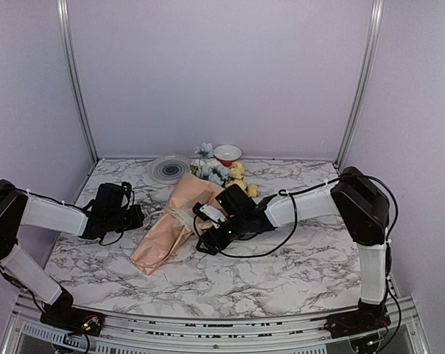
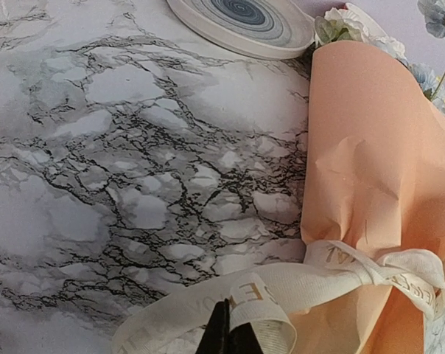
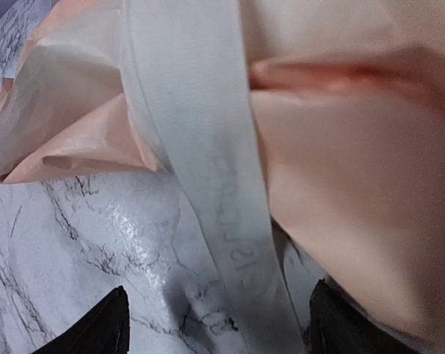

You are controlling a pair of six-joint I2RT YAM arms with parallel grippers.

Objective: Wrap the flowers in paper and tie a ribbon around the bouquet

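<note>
A bouquet in peach wrapping paper (image 1: pixel 163 240) lies slantwise mid-table, its blue and yellow flowers (image 1: pixel 236 175) at the back. Around its waist the cream ribbon (image 2: pixel 340 276) is wrapped, with a crossing or knot on the paper. My left gripper, left of the bouquet, is shut on the ribbon's left length, which hangs slack and curls at the fingertips. Above the bouquet's right side, my right gripper stands open. Between its spread fingers runs the ribbon's other length, not clamped. The right arm hides part of the paper in the top view.
Behind the bouquet are a grey ringed plate (image 1: pixel 169 169) and a red-and-white bowl (image 1: pixel 228 153) near the back wall. Bare marble table (image 1: pixel 303 276) lies open at the front right.
</note>
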